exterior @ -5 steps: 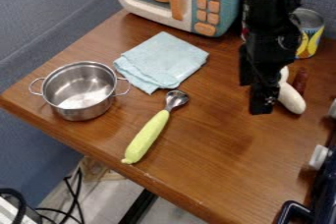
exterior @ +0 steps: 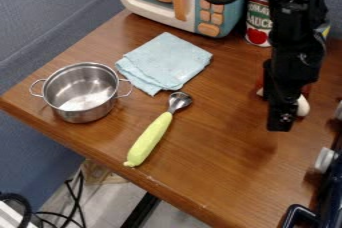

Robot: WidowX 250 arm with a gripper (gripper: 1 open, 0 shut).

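My gripper (exterior: 279, 122) hangs low over the right side of the wooden table (exterior: 201, 172), its black body hiding much of what lies behind it; I cannot tell whether it is open or shut. Just behind it a white, elongated object (exterior: 302, 106) and something red show in part. At the centre left lie a steel pot (exterior: 80, 92), a folded light blue cloth (exterior: 163, 62) and a metal spoon (exterior: 179, 101) with a yellow handle (exterior: 148, 140).
A toy microwave (exterior: 182, 0) and a can (exterior: 258, 22) stand at the back. Dark equipment (exterior: 318, 202) lines the right edge. The front middle of the table is clear.
The gripper has moved right and slightly down, now covering more of the white object and the things behind it. The other objects have not moved.
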